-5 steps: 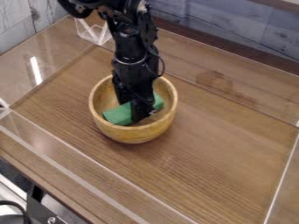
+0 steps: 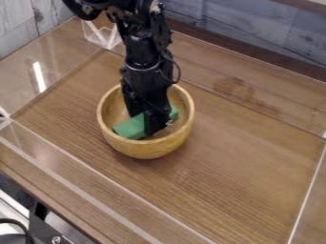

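A tan round bowl (image 2: 144,147) sits near the middle of the wooden table. Inside it lies a green object (image 2: 129,128). The black arm reaches down from the top into the bowl, its gripper (image 2: 149,119) low over the green object and partly covering it. The dark fingers blend together, so what lies between them is hard to make out.
The table (image 2: 235,162) is clear to the right and left of the bowl. A clear plastic item (image 2: 99,30) stands at the back left by the table's edge. A dark cable (image 2: 13,232) shows at the lower left corner.
The gripper and bowl have shifted very slightly to the front; otherwise little differs.
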